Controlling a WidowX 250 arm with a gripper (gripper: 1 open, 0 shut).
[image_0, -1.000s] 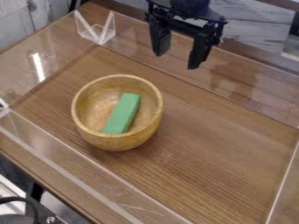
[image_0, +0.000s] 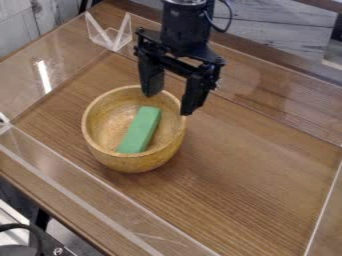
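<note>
A wooden bowl (image_0: 103, 119) holds a green rectangular block (image_0: 138, 130) on the tabletop. My black gripper (image_0: 174, 88) hangs just above and behind the bowl's right side, open, with one finger over the bowl and the other outside it to the right. I see nothing held between the fingers.
The wooden table (image_0: 261, 180) is clear to the right and front. A clear plastic object (image_0: 110, 30) stands at the back left. A marble-patterned surface runs along the back right, and a dark cable lies at the lower left.
My gripper has come forward and down from the back of the table toward the bowl. The bowl and green block have not visibly moved.
</note>
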